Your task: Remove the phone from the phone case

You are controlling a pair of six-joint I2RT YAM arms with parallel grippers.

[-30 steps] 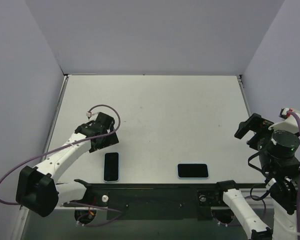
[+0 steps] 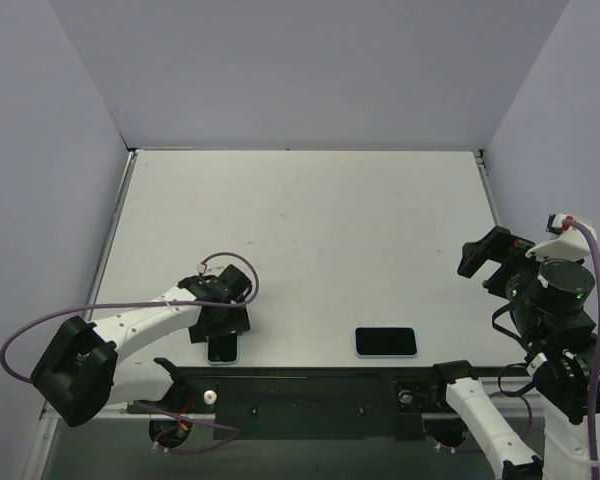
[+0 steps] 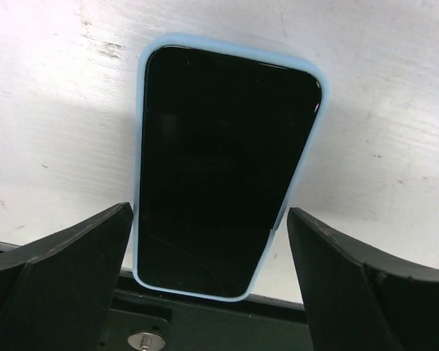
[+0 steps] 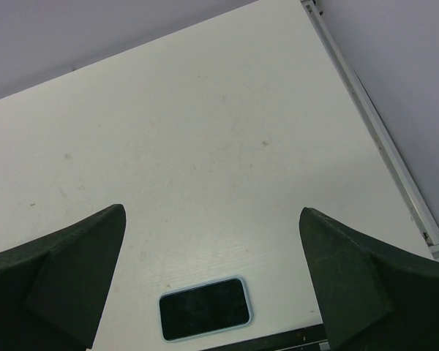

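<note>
A black phone (image 3: 219,168) in a thin pale-blue case lies at the table's near edge on the left, partly under my left gripper (image 2: 220,325) in the top view. In the left wrist view the open fingers (image 3: 58,281) stand on either side of its lower half. A second black phone (image 2: 386,341) with a pale-blue rim lies flat at the near right, also in the right wrist view (image 4: 205,309). My right gripper (image 2: 485,262) hangs open over the right side, nothing between its fingers.
The white table (image 2: 290,230) is bare across the middle and back. Grey walls enclose it on three sides, and a dark rail runs along the front edge.
My left gripper has moved toward the front edge and down over the left phone. The right arm has shifted slightly left.
</note>
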